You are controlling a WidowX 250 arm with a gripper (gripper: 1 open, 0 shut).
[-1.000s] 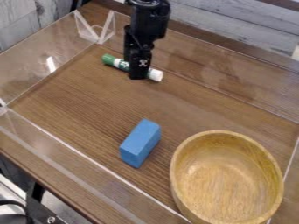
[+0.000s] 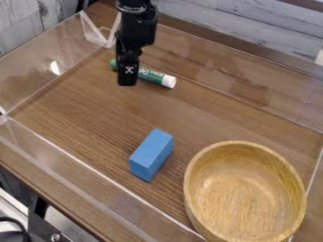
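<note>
My black gripper (image 2: 127,74) hangs at the upper left of the table, its fingertips low beside a green tube with a white cap (image 2: 159,78). The arm and gripper hide the tube's middle. I cannot tell whether the fingers are open or shut, or whether they touch the tube. A blue block (image 2: 151,154) lies near the front of the table.
An empty round wooden bowl (image 2: 244,189) fills the front right. The middle, right and back right of the wooden table (image 2: 228,95) are clear. Clear plastic edging runs along the left, with a white wall behind.
My gripper has moved left along the tube over the last second, from near its capped end to left of its middle. The block and bowl are unchanged.
</note>
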